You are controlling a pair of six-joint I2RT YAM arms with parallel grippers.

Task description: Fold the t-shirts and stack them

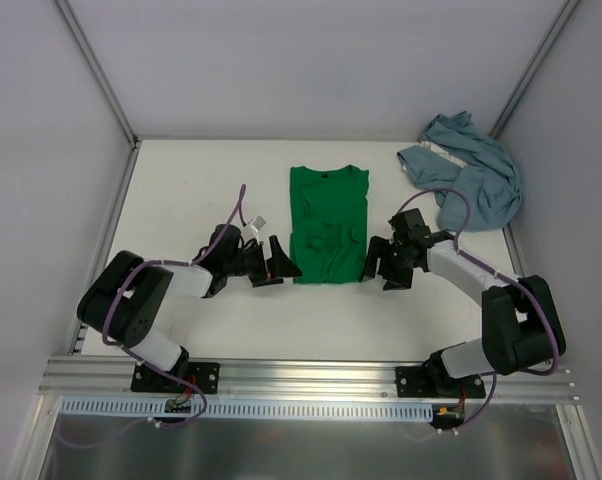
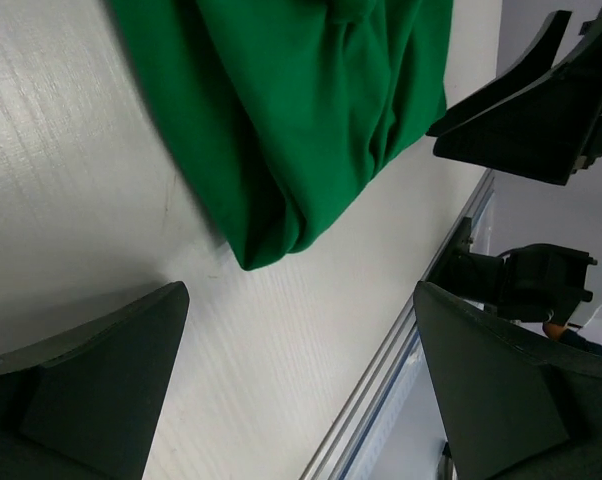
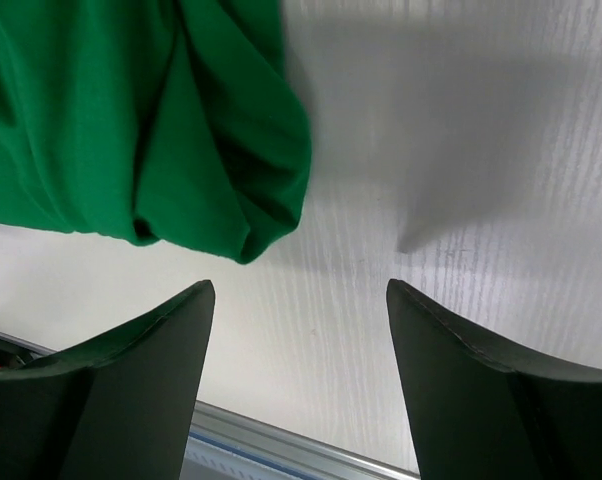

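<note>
The green t-shirt (image 1: 328,195) lies partly folded on the white table, a narrow upright strip in the top view with creases across its lower half. At its lower left corner is my left gripper (image 1: 286,268), open; in the left wrist view that green corner (image 2: 266,245) shows ahead of the spread fingers (image 2: 106,375). My right gripper (image 1: 377,272) is beside the lower right corner, its fingers parted. In the right wrist view the right corner of the green shirt (image 3: 251,225) lies ahead of the fingers (image 3: 151,370), with nothing between them.
Blue-grey cloth (image 1: 481,180) lies heaped at the table's back right, its folds over the edge. Bare white table (image 1: 211,170) extends to the left of the shirt, and the front strip is clear as well.
</note>
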